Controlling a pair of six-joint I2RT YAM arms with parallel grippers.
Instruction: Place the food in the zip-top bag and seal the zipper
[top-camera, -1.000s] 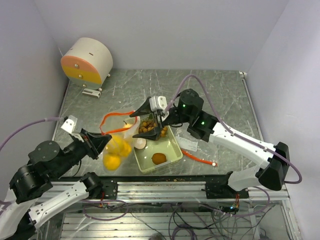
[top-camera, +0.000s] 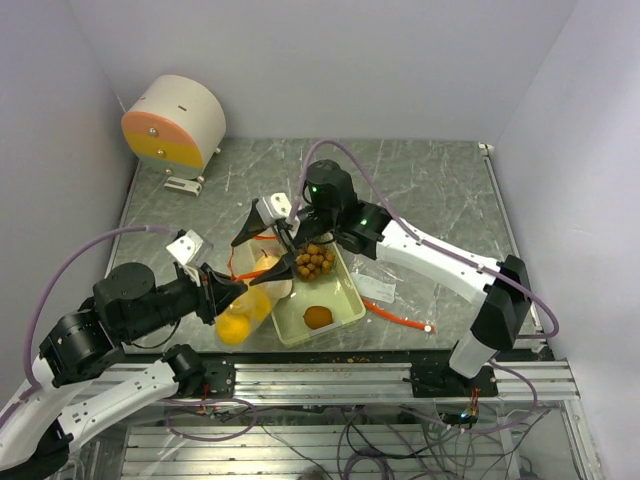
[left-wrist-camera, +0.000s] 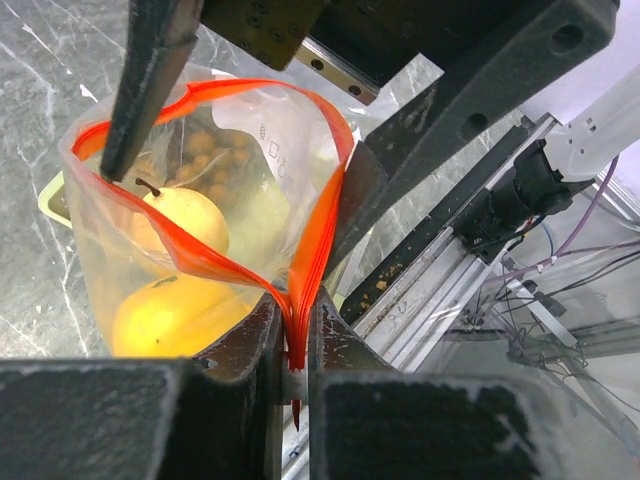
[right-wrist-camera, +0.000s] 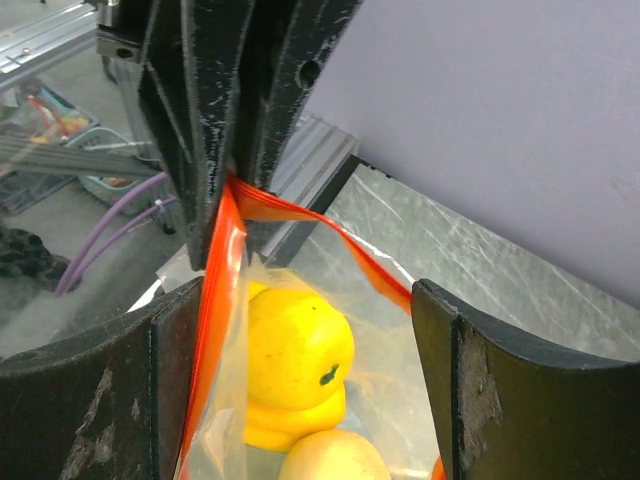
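Observation:
The clear bag (left-wrist-camera: 95, 260) with an orange zipper rim (left-wrist-camera: 215, 262) hangs with its mouth spread in a loop. My left gripper is shut on one end of that rim. Inside the bag lie a yellow pear with a stem and a larger yellow fruit; the right wrist view also shows yellow fruit (right-wrist-camera: 300, 350) through the film. Around the bag's mouth, my right gripper (top-camera: 262, 262) is spread open, one finger (left-wrist-camera: 150, 80) over the far side and the other (left-wrist-camera: 380, 180) beside the near side of the rim.
A pale green tray (top-camera: 345, 300) sits behind the bag, with several small brown round items (top-camera: 314, 263) and an orange-brown fruit (top-camera: 318, 317). An orange strip (top-camera: 400, 319) and a clear film piece (top-camera: 374, 288) lie right of it. A rounded bread box (top-camera: 172, 125) stands at back left.
The left gripper has moved right with the bag's end. My right gripper has moved left, and its fingers now straddle the bag's mouth.

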